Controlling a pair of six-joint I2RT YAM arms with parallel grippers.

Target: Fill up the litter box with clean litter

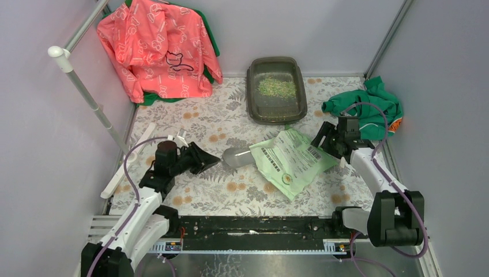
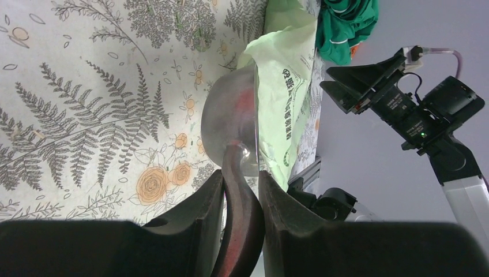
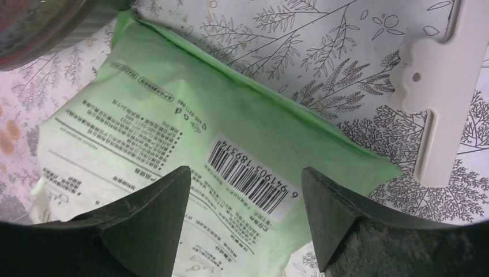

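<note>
My left gripper [image 1: 209, 160] is shut on the handle of a metal scoop [image 2: 225, 109], whose blade rests at the open end of a green litter bag [image 1: 291, 161], partly under it. My right gripper hangs part open above the bag's printed face and barcode, nothing seen between its fingers. The dark litter box [image 1: 277, 118] stands at the back centre behind the bag, with a thin patch of green pellets on its bottom.
A pink garment [image 1: 155, 46] hangs back left; green cloth [image 1: 363, 109] lies back right. A white pole [image 1: 92, 98] stands left. A white plastic piece [image 3: 441, 75] lies beside the bag. The table left of the box is clear.
</note>
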